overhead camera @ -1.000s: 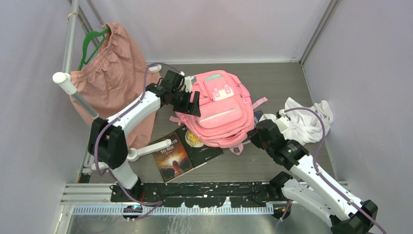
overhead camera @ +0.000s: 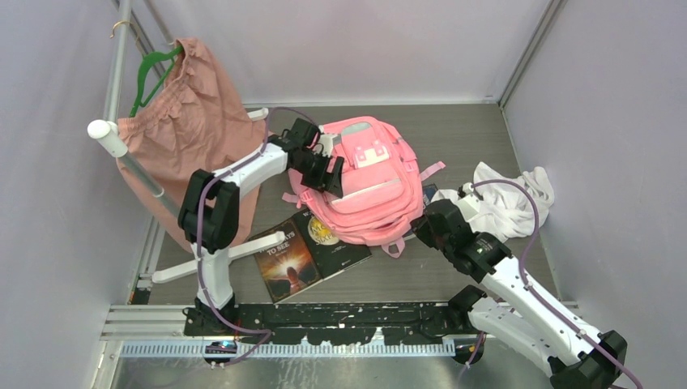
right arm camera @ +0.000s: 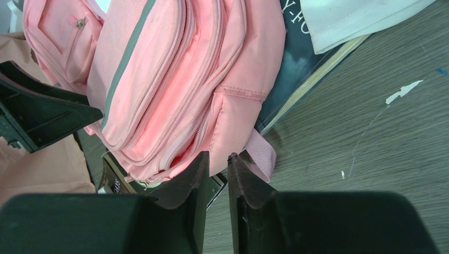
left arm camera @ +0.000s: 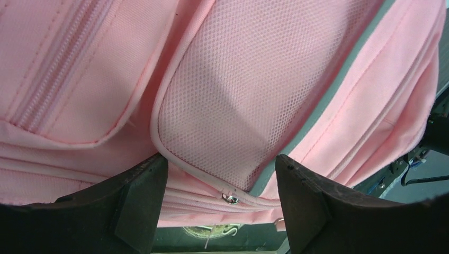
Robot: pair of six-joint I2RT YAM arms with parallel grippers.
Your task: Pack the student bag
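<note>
A pink backpack [overhead camera: 369,203] lies flat in the middle of the floor. My left gripper [overhead camera: 332,178] is open over the bag's left side; in the left wrist view its fingertips sit at a mesh panel [left arm camera: 227,90] with piping and a small metal piece between them. My right gripper [overhead camera: 421,223] is at the bag's lower right; in the right wrist view its fingertips are close together beside the zipped pockets [right arm camera: 164,90], with a narrow gap and nothing visible between them. Books [overhead camera: 283,267] lie in front of the bag, partly under it.
Pink trousers [overhead camera: 190,121] hang from a green hanger on a white rack at left. A crumpled white cloth [overhead camera: 514,207] lies at right, over another book edge. Bare floor shows behind the bag and at the front right. Walls bound three sides.
My left arm has moved rightward and slightly down over the backpack. The right arm and the backpack look almost unchanged.
</note>
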